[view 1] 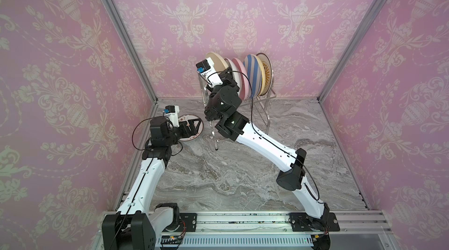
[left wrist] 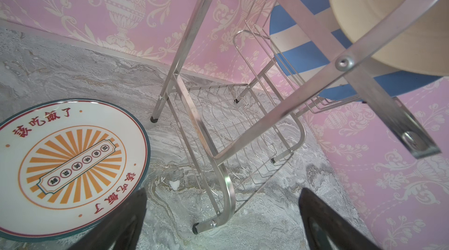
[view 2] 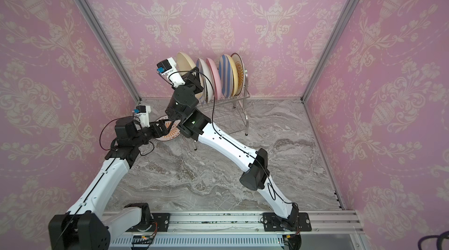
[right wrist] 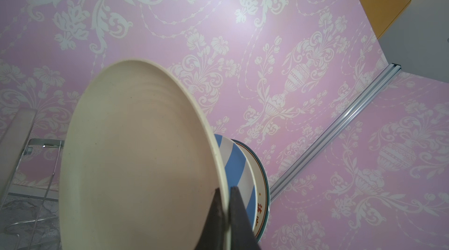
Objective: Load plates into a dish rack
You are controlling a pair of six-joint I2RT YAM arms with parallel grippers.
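A cream plate (right wrist: 142, 156) stands tilted at the left end of the metal dish rack (view 1: 266, 114), beside pink, blue-striped, yellow and patterned plates (view 2: 239, 72). My right gripper is shut on the cream plate's rim, as the right wrist view shows. A white plate with an orange sunburst (left wrist: 70, 175) lies flat on the marble surface left of the rack. My left gripper hangs open over that plate's near side, close to the rack's left leg, with nothing between its fingers.
The marble floor (view 1: 304, 133) is clear to the right of the rack and in front. Pink patterned walls (view 1: 350, 109) enclose the back and sides. My right arm crosses in front of the rack.
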